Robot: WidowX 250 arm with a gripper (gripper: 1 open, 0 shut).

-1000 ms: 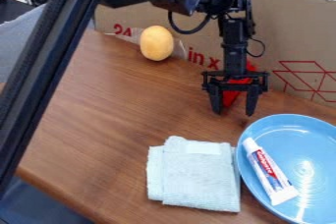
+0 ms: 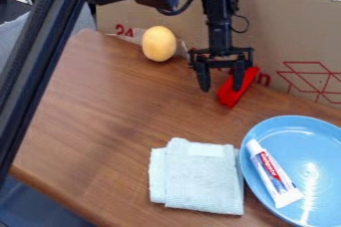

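Observation:
My gripper (image 2: 220, 80) hangs at the back of the table, left of and partly in front of a red object (image 2: 237, 88) lying by the cardboard. Its fingers look spread apart; whether anything is between them is hard to make out. A yellow egg-shaped object (image 2: 159, 43) stands to the left at the back. At the front are a folded pale cloth (image 2: 196, 176) and, to its right, a blue plate (image 2: 312, 146) holding a white toothpaste tube (image 2: 273, 173).
A cardboard sheet (image 2: 300, 37) walls off the back of the wooden table (image 2: 100, 121). The middle and left of the table are otherwise clear.
My gripper has moved up and back to the left, away from the front of the red object, which now shows more.

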